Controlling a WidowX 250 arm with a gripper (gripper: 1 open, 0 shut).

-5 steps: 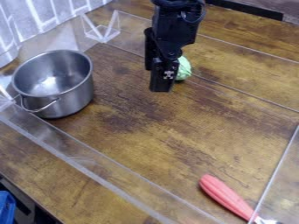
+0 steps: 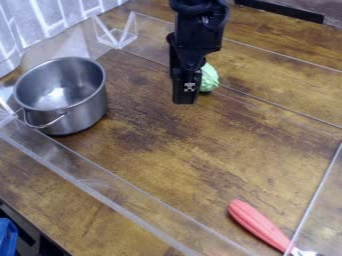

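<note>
My black gripper (image 2: 186, 84) hangs at the upper middle of the camera view, pointing down over the wooden table. A pale green round object (image 2: 209, 78) lies just behind it, partly hidden by it. I cannot tell whether the fingers are open or shut, or whether they touch the green object. A steel pot (image 2: 62, 92) with wire handles stands at the left. A long red object (image 2: 259, 224) lies at the front right.
Clear plastic walls (image 2: 118, 32) border the work area. A blue object (image 2: 7, 238) sits at the lower left edge. The middle of the table (image 2: 201, 150) is bare.
</note>
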